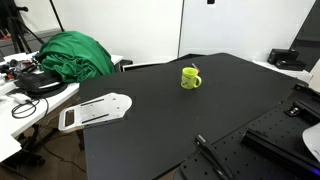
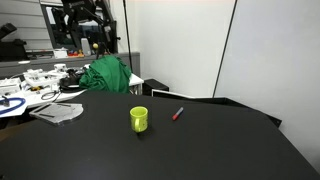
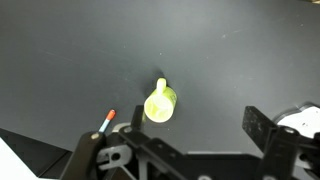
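A yellow-green mug (image 1: pixel 190 78) stands upright on the dark table, its handle to the right in exterior view 1. From above, the wrist view shows the mug (image 3: pixel 160 104) just beyond the gripper, with its handle pointing away. My gripper is open, its fingers wide apart and nothing between them. It is well above the table. A pen with a red end (image 3: pixel 111 112) lies on the table beside the mug; exterior view 2 shows this pen (image 2: pixel 178 113) to the mug's right.
A pale flat board with a handle slot (image 1: pixel 96 111) lies at the table's left edge. Behind it, a green cloth bundle (image 1: pixel 75 56) rests on a cluttered side table. Dark table surface (image 1: pixel 150 125) otherwise lies clear around the mug.
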